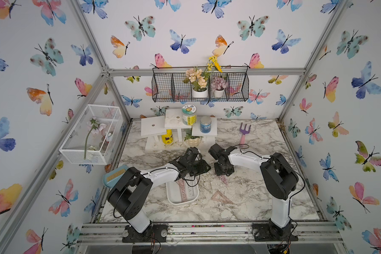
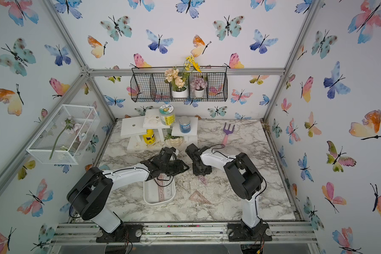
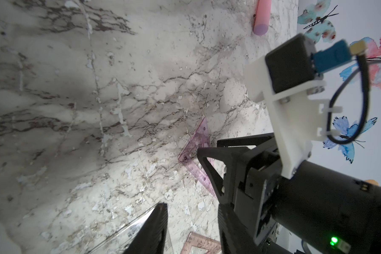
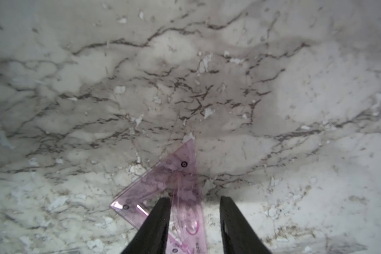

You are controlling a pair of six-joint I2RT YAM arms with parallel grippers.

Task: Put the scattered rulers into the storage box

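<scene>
A pink triangle ruler [image 4: 187,169] lies flat on the marble table, its tip pointing away from my right gripper. That gripper stands partly open low over it; the left finger [image 4: 158,224] overlaps the ruler in view, while the other is right of it. In the left wrist view, my left gripper is open and empty, with a clear ruler [image 3: 127,233] and a peach triangle ruler [image 3: 194,242] below it. The white storage box [image 1: 170,199] holds a pink ruler [image 1: 182,191] and a clear ruler [image 1: 191,191]; the left arm covers its back edge.
White stepped shelves [image 1: 153,126] with cans stand at the back. A purple fork [image 1: 243,133] lies behind the right arm. A blue brush [image 1: 111,177] is beside the left arm. The two grippers are close together; the table's right side is clear.
</scene>
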